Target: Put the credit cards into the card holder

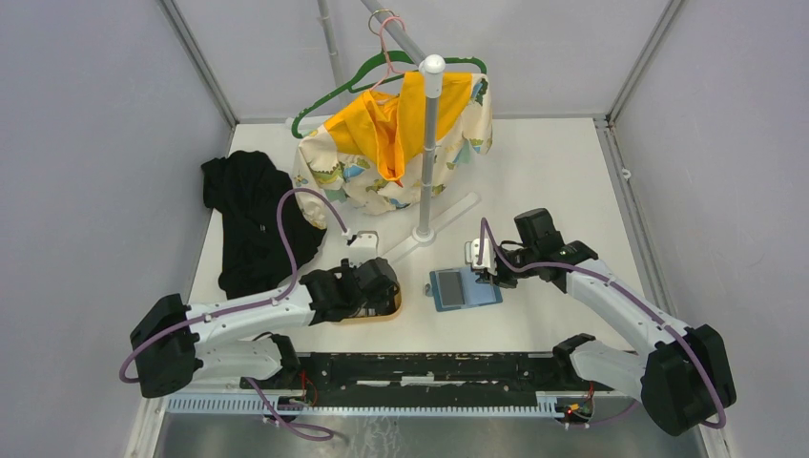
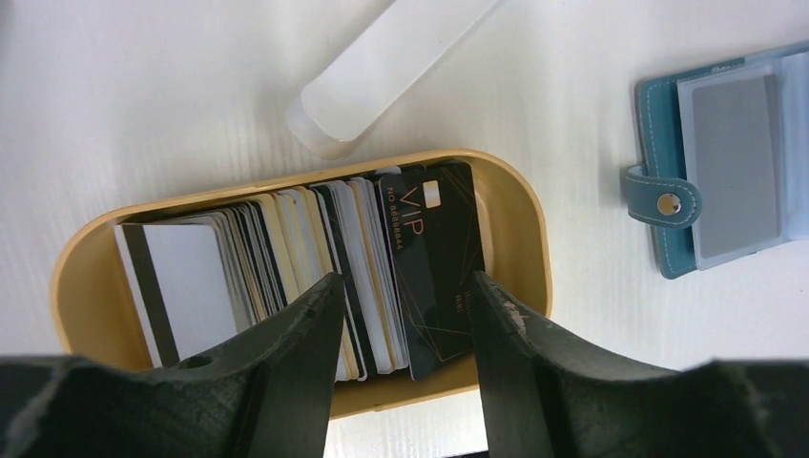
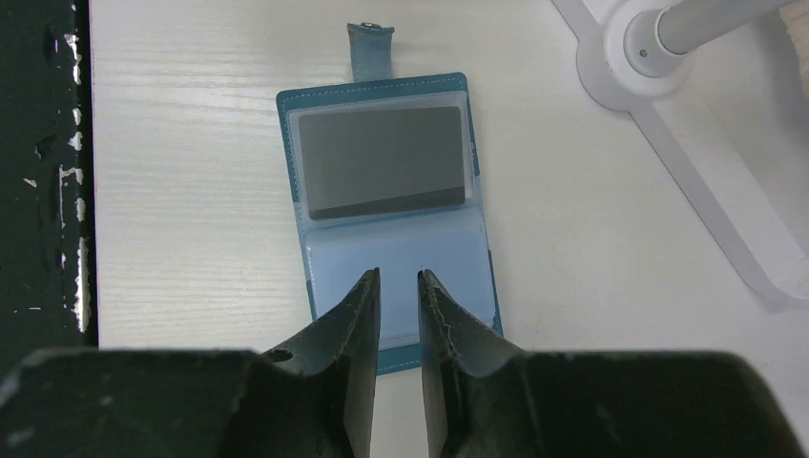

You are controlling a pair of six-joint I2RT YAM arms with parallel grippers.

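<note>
Many cards stand packed in a tan oval tray (image 2: pixel 534 205) under my left gripper. A black VIP card (image 2: pixel 441 277) leans at the tray's right end, below the spread fingers, which hold nothing. White, cream and dark cards (image 2: pixel 286 239) fill the rest of the row. The card holder (image 3: pixel 386 84) lies open and flat on the table, teal-edged, with a grey pocket and a pale blue sleeve; a card in it cannot be made out. Over the sleeve end hovers my right gripper, its fingers a small gap apart with nothing between them.
Behind the tray and holder, a grey pole on a white foot (image 1: pixel 448 221) carries a green hanger (image 1: pixel 353 84) with a yellow patterned garment (image 1: pixel 386 143). Black cloth (image 1: pixel 250 215) lies at the left. Table right of the holder is mostly clear.
</note>
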